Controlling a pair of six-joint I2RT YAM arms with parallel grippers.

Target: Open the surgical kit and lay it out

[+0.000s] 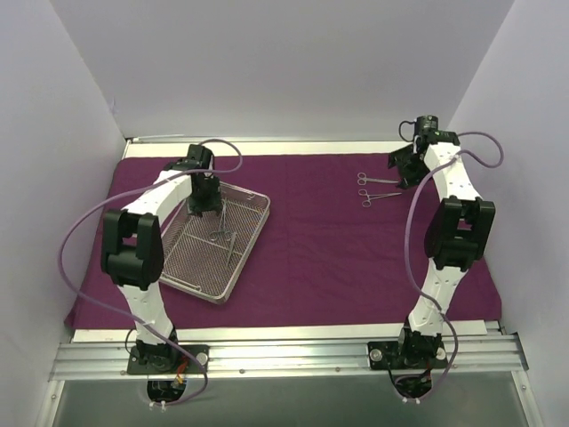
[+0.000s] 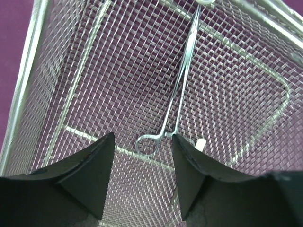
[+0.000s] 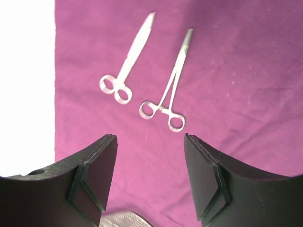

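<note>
The mesh tray (image 1: 240, 267) stands on the left of the purple cloth. Inside it lie a long clamp (image 2: 182, 78) and a slim flat instrument (image 1: 232, 247), partly hidden by a finger in the left wrist view. My left gripper is open over the tray. The clamp's ring handles show between its fingertips in that view, not gripped. On the cloth at the back right, scissors (image 3: 132, 54) and a second clamp (image 3: 174, 78) lie side by side, apart. My right gripper is open above the cloth near their handles, nothing between its fingers.
The purple cloth (image 1: 320, 258) is bare through the middle and front right. A white strip (image 1: 311, 148) runs along the back edge, with grey walls behind and at both sides. A purple cable (image 1: 407, 231) loops along each arm.
</note>
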